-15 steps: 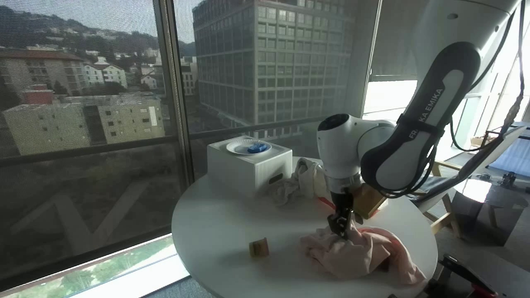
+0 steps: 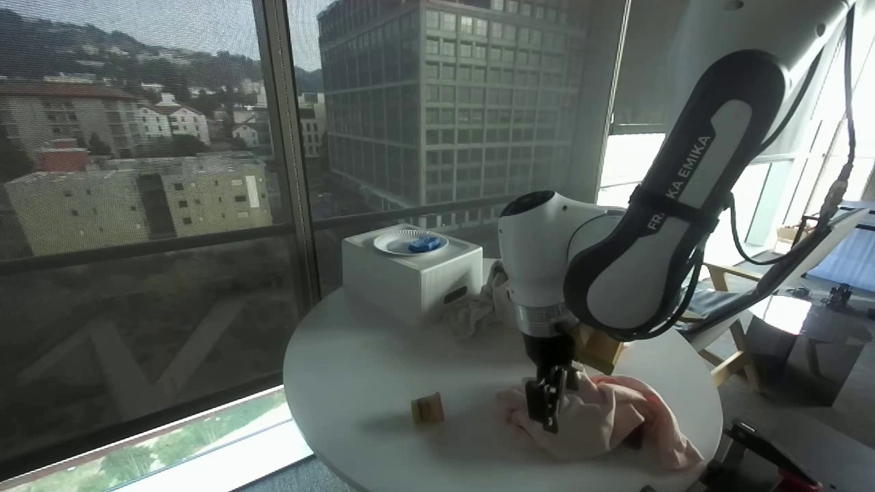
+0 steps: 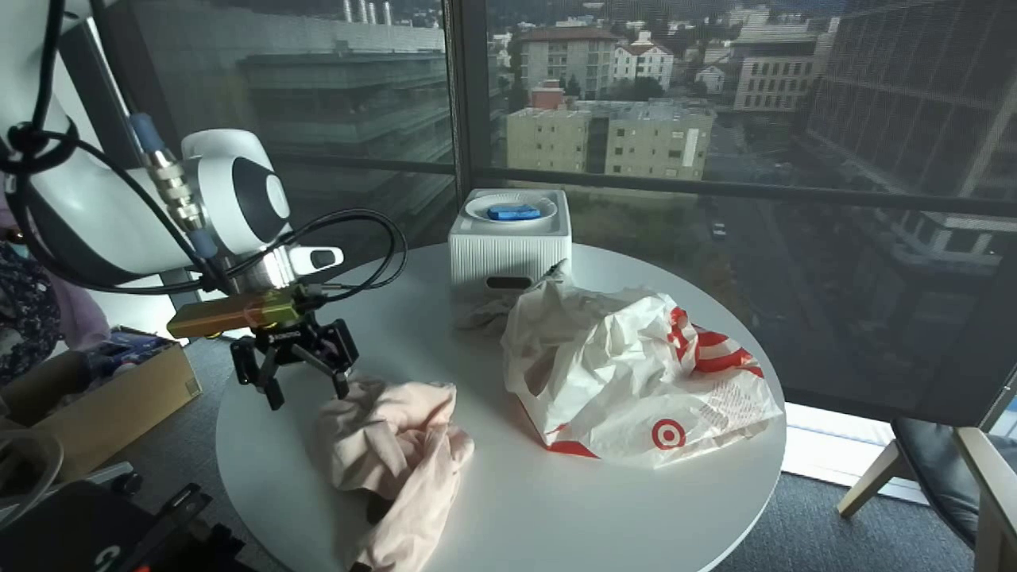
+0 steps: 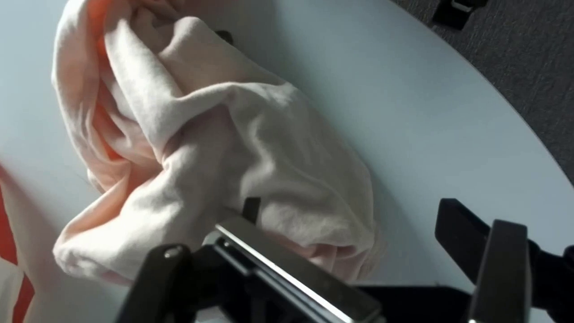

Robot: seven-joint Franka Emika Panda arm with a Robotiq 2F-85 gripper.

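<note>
A crumpled pale pink cloth (image 2: 607, 414) lies on the round white table (image 2: 353, 385). In exterior view 2 my gripper (image 3: 307, 389) is at the cloth's far left end, its fingers spread apart with nothing between them. The wrist view shows the cloth (image 4: 215, 140) on the left side, running under one finger (image 4: 301, 272); the other finger (image 4: 503, 269) is over bare table. Whether either finger touches the cloth I cannot tell. A small tan block (image 2: 427, 408) sits on the table left of the gripper in exterior view 1.
At the back a white box (image 3: 510, 257) carries a paper plate (image 3: 473, 206) with a blue object (image 3: 512, 213) on it. A crumpled white-and-red plastic bag (image 3: 610, 372) takes up the table's right side in exterior view 2. Bare table lies around the tan block.
In exterior view 1 the arm has shifted left, and the gripper has come lower in the picture, toward the cloth's near-left side. The cloth, block and box look unmoved.
</note>
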